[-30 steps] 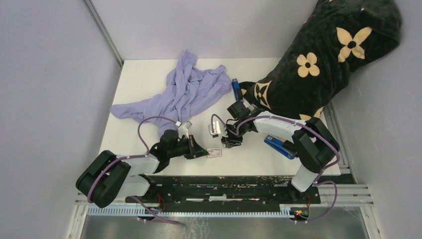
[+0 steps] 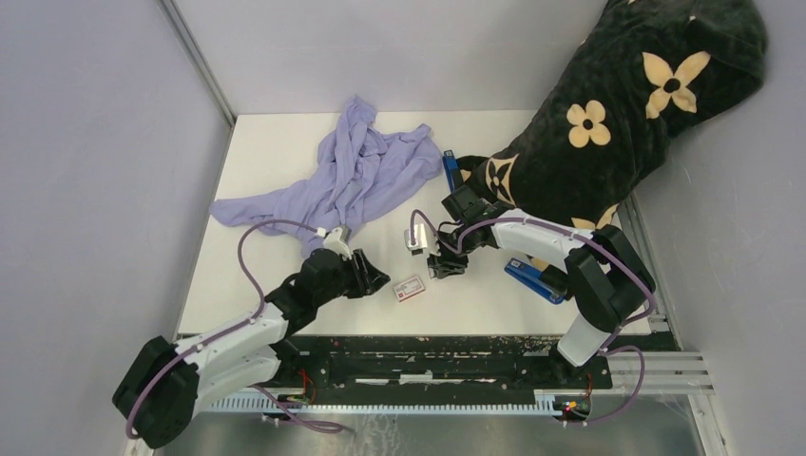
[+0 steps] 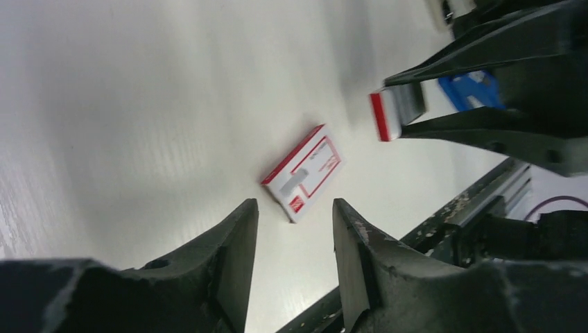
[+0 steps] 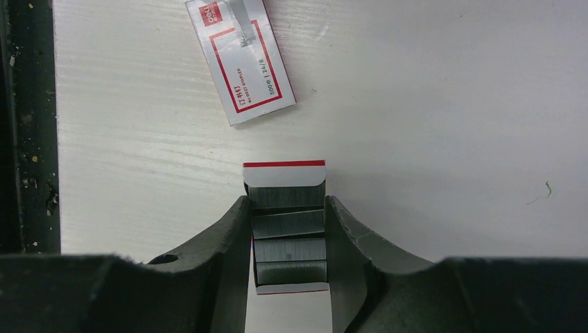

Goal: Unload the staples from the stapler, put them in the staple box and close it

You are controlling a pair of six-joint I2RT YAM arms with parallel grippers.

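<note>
A small white and red staple box point(image 2: 409, 287) point(image 3: 302, 173) point(image 4: 240, 62) lies flat on the white table between my grippers. My right gripper point(image 2: 445, 268) is shut on an open-ended tray of staple strips with red-edged white card, seen also in the left wrist view point(image 3: 396, 111). My left gripper point(image 2: 374, 278) stands open, left of the box, with nothing between its fingers. A blue stapler lies at the right, and another blue object point(image 2: 450, 166) at the back.
A crumpled lilac cloth point(image 2: 342, 180) covers the back left. A dark flowered plush point(image 2: 623, 104) fills the back right. The table's front edge point(image 2: 428, 333) is close below the box; bare table lies at the front left.
My left gripper has drawn back leftward from the box and opened. The box now lies more tilted. My right gripper has shifted slightly right.
</note>
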